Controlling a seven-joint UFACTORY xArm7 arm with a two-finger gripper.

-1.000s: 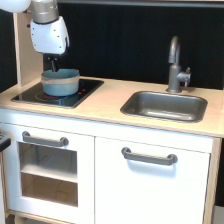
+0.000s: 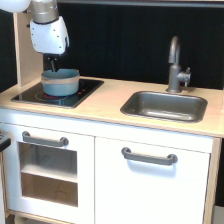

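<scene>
On the black cooktop (image 2: 90, 88) at the counter's left stands a blue-grey pot (image 2: 62, 86), upright. The white hand of my arm is directly over it. Its dark gripper (image 2: 52, 68) points down at the pot's rear left rim. The fingertips are small and partly lost against the dark background and the rim, so whether they touch or grip the pot cannot be made out.
A grey sink (image 2: 165, 105) with a tall tap (image 2: 176, 70) lies to the right, with bare wooden counter (image 2: 112, 103) between it and the cooktop. Below are a white cupboard door (image 2: 150, 190) and an oven door with a bar handle (image 2: 45, 140).
</scene>
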